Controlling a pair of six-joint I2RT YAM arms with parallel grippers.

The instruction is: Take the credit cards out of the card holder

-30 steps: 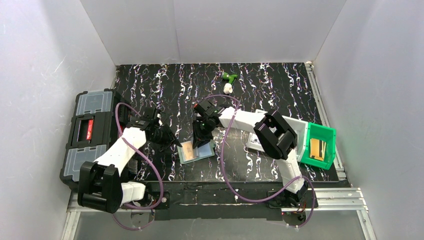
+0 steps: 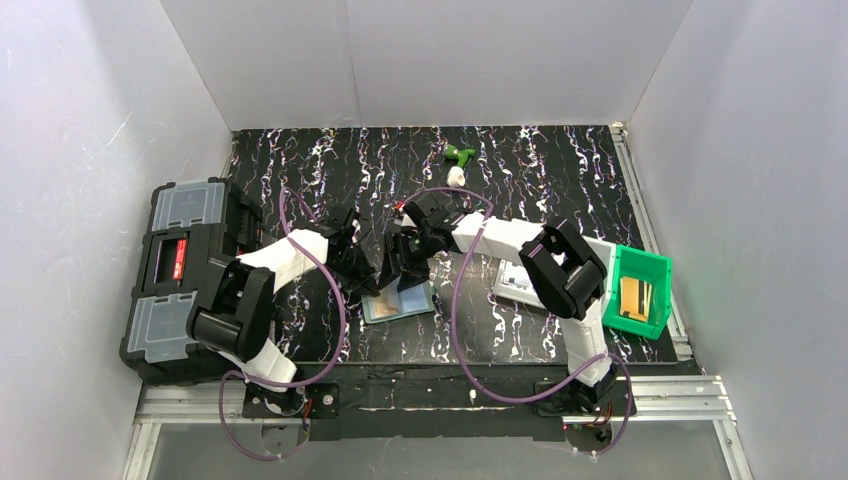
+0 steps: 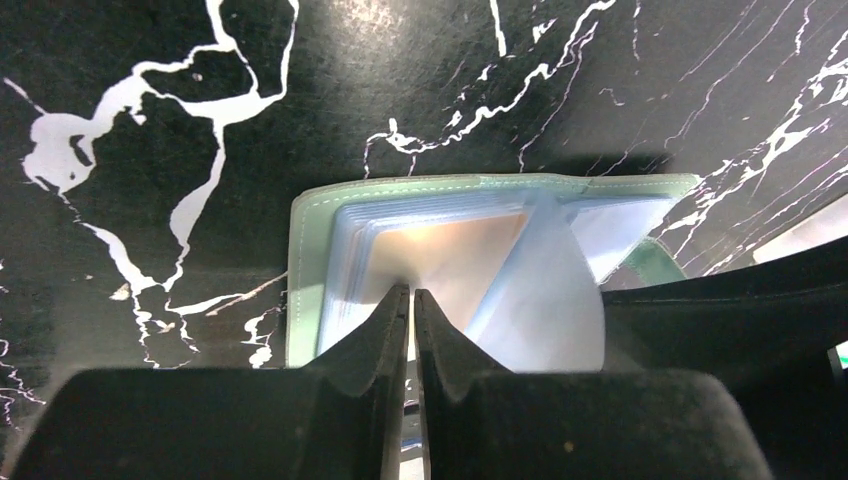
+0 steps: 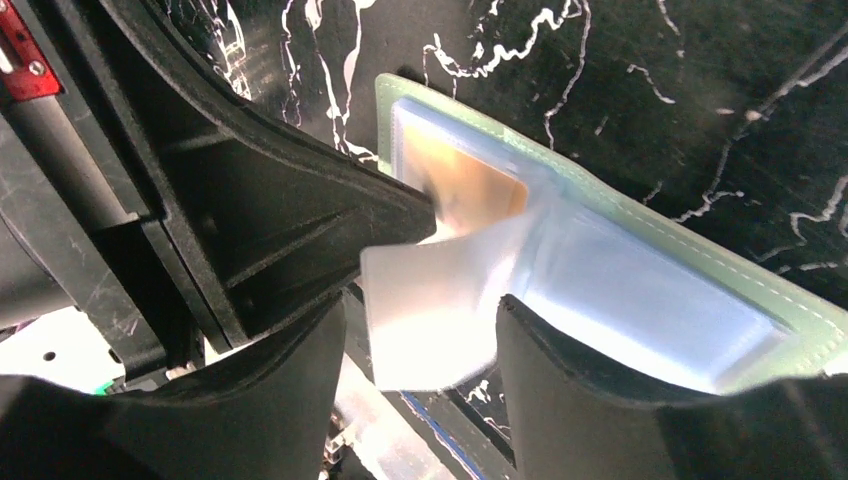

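The card holder lies unfolded on the table, pale green edged with clear sleeves. An orange-beige card sits in its left sleeve. Between the two sides a translucent sleeve flap stands raised. My left gripper reaches over the left half, its fingertips close together at the card. Whether they pinch its edge does not show. The right gripper has its fingers apart, one either side of the raised flap. In the left wrist view its dark finger appears beyond the flap.
At the right, a green bin holds cards, beside a white tray. A black toolbox stands at the left. A small green and white object lies at the back. The back right is clear.
My left gripper has come rightward from beside the holder to over its left half. The holder has shifted and turned slightly. The right gripper has moved only a little.
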